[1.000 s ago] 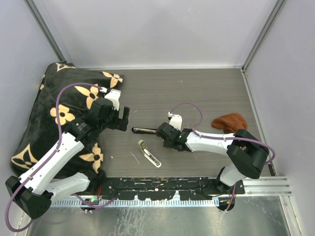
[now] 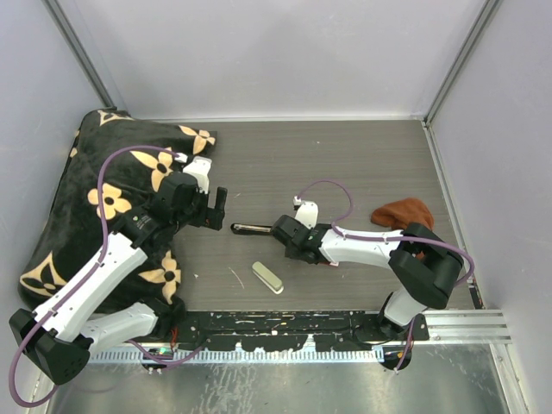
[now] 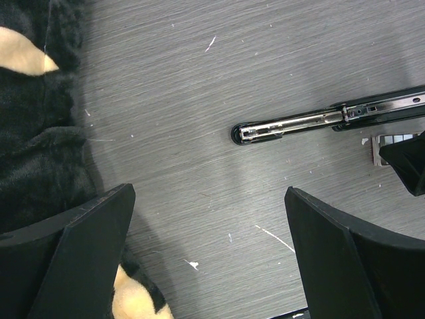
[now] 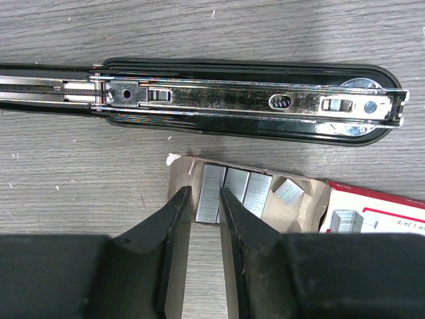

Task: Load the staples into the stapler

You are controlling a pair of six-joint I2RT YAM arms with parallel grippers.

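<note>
The black stapler lies unfolded (image 2: 250, 229) on the table, its metal channel (image 4: 232, 100) bare in the right wrist view. Beside it is an open cardboard tray (image 4: 176, 178) holding three staple strips side by side and a small loose piece (image 4: 289, 191). My right gripper is at the leftmost staple strip (image 4: 211, 189), a gap between its fingers and the strip's end between the tips; contact cannot be made out. My left gripper hangs left of the stapler, wide open and empty.
A cream stapler (image 2: 267, 277) lies near the table's front edge. The red and white staple box (image 4: 380, 212) adjoins the tray. A brown cloth (image 2: 404, 214) lies at the right, a dark flowered blanket (image 2: 108, 200) at the left. The back of the table is clear.
The cream stapler, unfolded with its inside showing before, now looks folded shut. My right gripper has moved slightly down. The left arm stays put.
</note>
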